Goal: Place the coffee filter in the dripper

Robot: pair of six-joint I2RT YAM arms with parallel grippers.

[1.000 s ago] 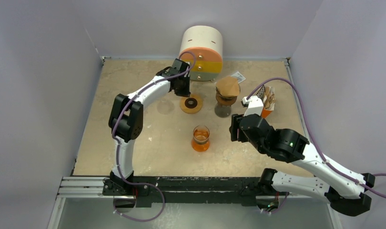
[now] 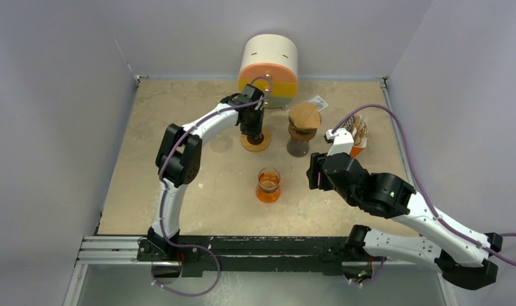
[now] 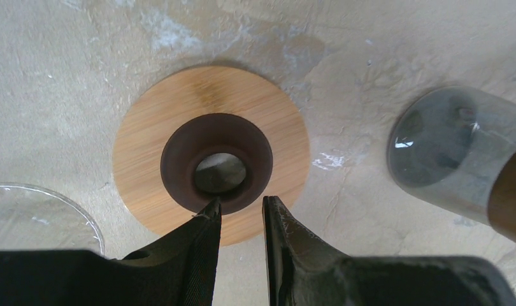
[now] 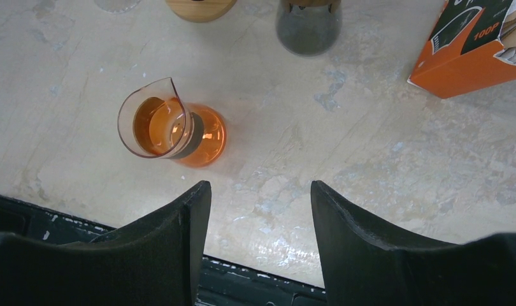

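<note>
A brown dripper (image 3: 179, 153) sits on a round wooden coaster (image 3: 287, 153), partly hidden in the top view by my left gripper, which is open just above its near rim with nothing between its fingers. Brown paper filters (image 2: 304, 115) rest on a holder on a glass base (image 2: 297, 147) to the right of the coaster. My right gripper is open and empty over the front right of the table.
An orange glass beaker (image 2: 268, 189) stands at front centre. An orange box (image 4: 453, 73) of packets stands at right. A striped rounded container (image 2: 268, 57) is at the back. The table's left side is fairly clear.
My left gripper has moved to the right, over the dripper on the coaster. My right arm and the objects have not visibly moved.
</note>
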